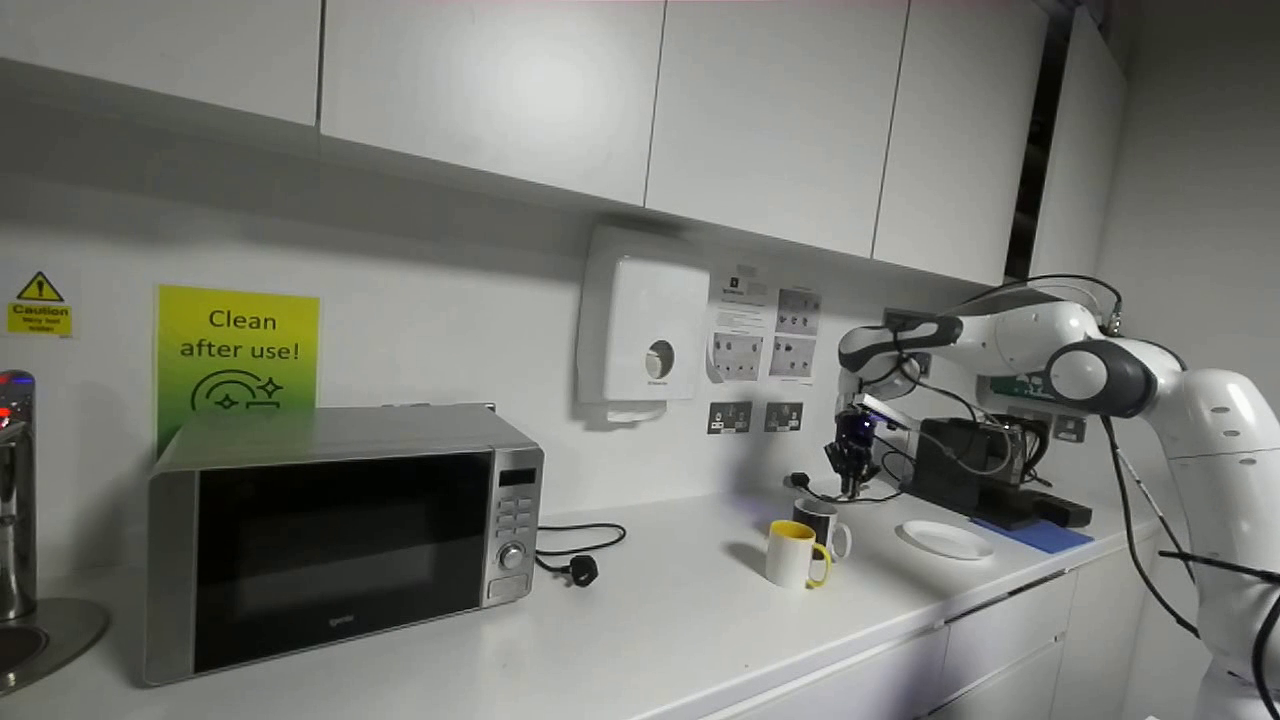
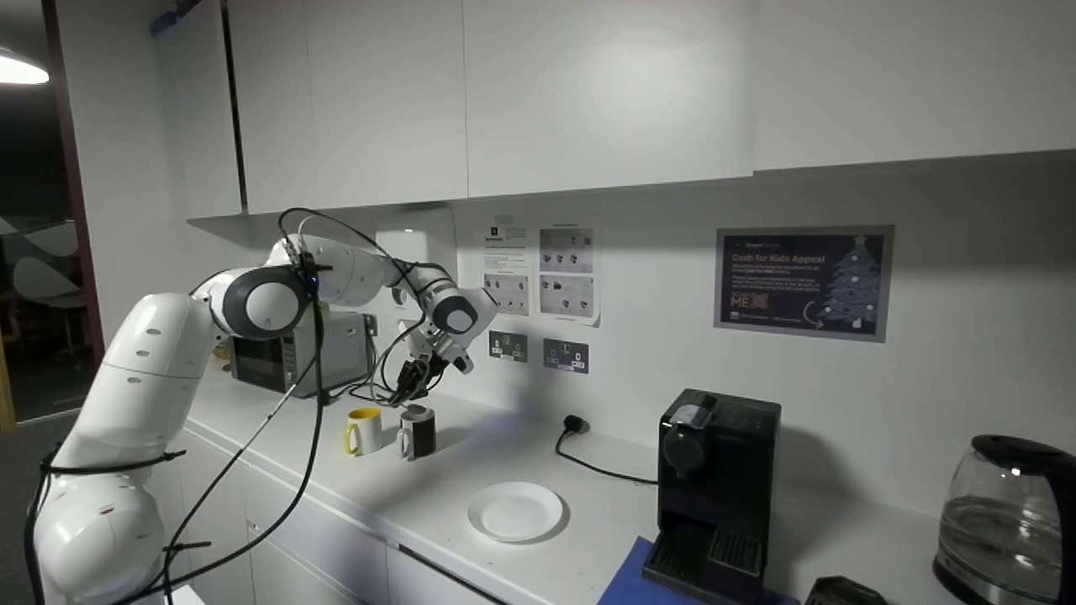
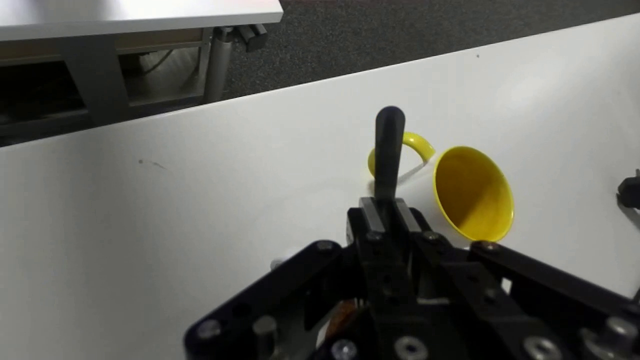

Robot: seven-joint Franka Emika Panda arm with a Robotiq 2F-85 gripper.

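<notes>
My gripper is shut on a dark, slim, round-ended handle point(image 3: 390, 141), which stands up between its fingertips in the wrist view. What is on the handle's other end is hidden there; in exterior view 1 something thin hangs below the gripper point(image 1: 851, 480). Just under it stands a dark mug point(image 2: 419, 434) with a white handle, upright on the counter. Part of a brown interior point(image 3: 343, 318) shows beneath the fingers, probably that mug's. Beside it is a white mug point(image 1: 787, 558) with yellow inside and a yellow handle point(image 3: 420, 144).
A white plate point(image 2: 515, 511) lies on the counter point(image 2: 444, 494), with a black coffee machine point(image 2: 718, 484) on a blue mat beyond. The microwave point(image 1: 342, 546) stands at the other end. A black plug point(image 1: 583, 570) and cable lie between microwave and mugs. Upper cabinets point(image 1: 768, 120) overhang.
</notes>
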